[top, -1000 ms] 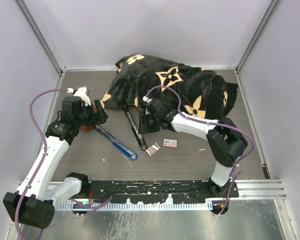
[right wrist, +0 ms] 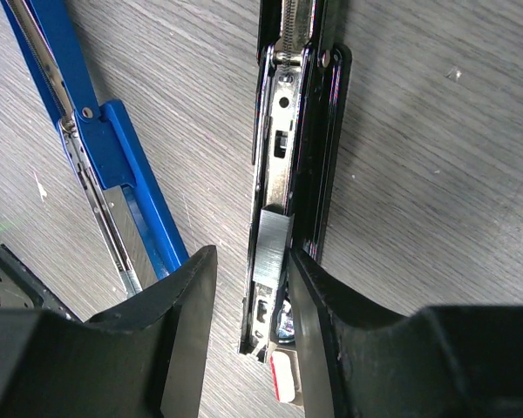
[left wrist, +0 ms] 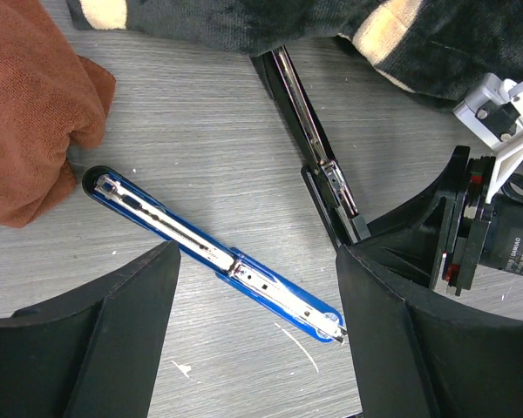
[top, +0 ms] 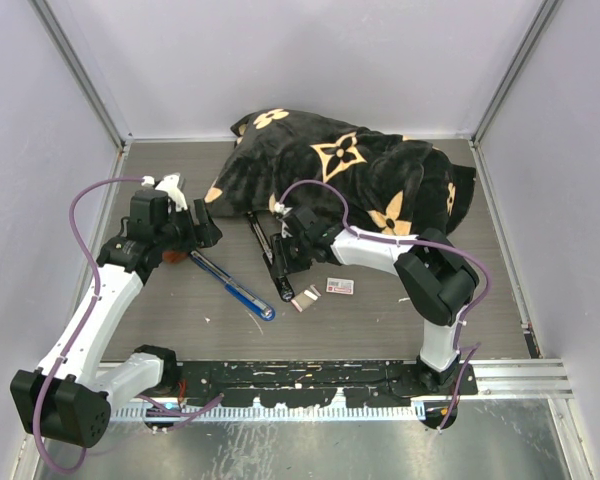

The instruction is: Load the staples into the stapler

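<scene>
The black stapler point(right wrist: 327, 174) lies opened out flat on the table, its far end beside the dark blanket. A short silver strip of staples point(right wrist: 271, 248) rests on its metal channel; whether the strip sits fully down inside cannot be told. My right gripper is open over that channel, one finger on either side of the strip, the right finger very close to it. To the left, the blue stapler point(left wrist: 283, 296) also lies unfolded, its tray showing. My left gripper is open above the table near it, empty.
A small staple box point(top: 340, 286) and a second, paler box point(top: 306, 298) lie by the black stapler's near end. The dark patterned blanket point(top: 330, 170) fills the back, and a brown cloth point(left wrist: 35, 122) lies at the left. Bare table stretches to the right.
My right gripper has shifted left and come in over the black stapler. The left gripper has moved slightly right. The staplers and boxes stay where they were.
</scene>
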